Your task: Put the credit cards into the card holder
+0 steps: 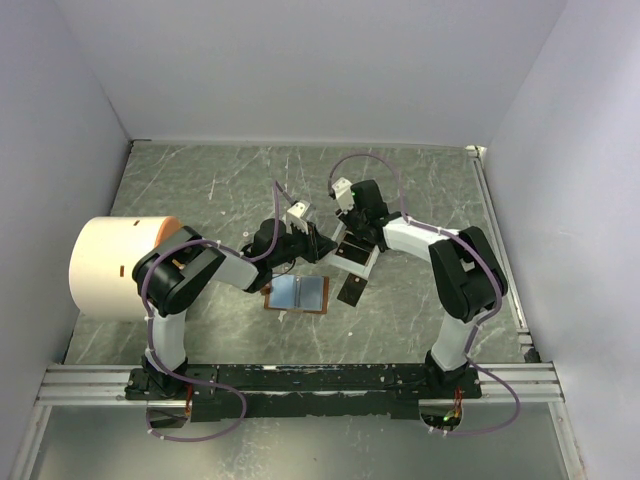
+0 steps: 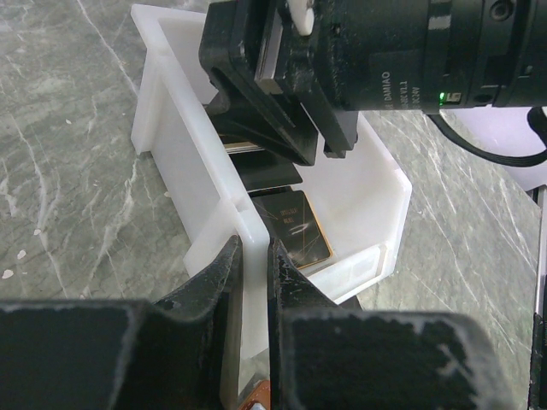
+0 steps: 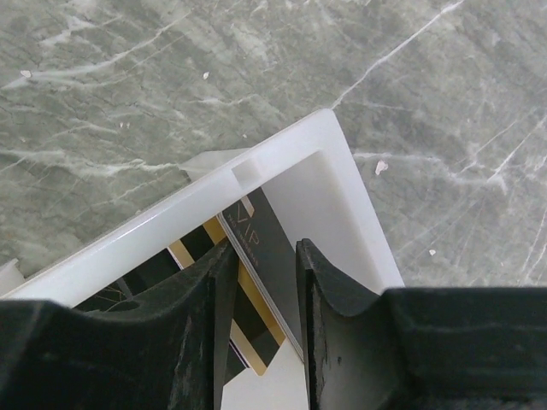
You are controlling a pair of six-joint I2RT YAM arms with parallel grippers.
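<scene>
My left gripper is shut on the near end of the white box's (image 2: 198, 128) side wall. Inside that box lie several dark cards (image 1: 352, 252), some with gold edges. Over the box's far end, my right gripper stands open; between and below its fingertips a dark card (image 3: 261, 231) leans against other cards (image 3: 254, 320). Whether the fingers touch it, I cannot tell. The open brown card holder (image 1: 297, 307), with pale clear panels, lies on the table in front of the box. Beside it rests a loose black card (image 1: 352, 290).
A large cream cylinder (image 1: 110, 268) with an orange end stands at the left, close to my left arm. The grey marble table (image 1: 240, 170) is clear at the back and at the front right.
</scene>
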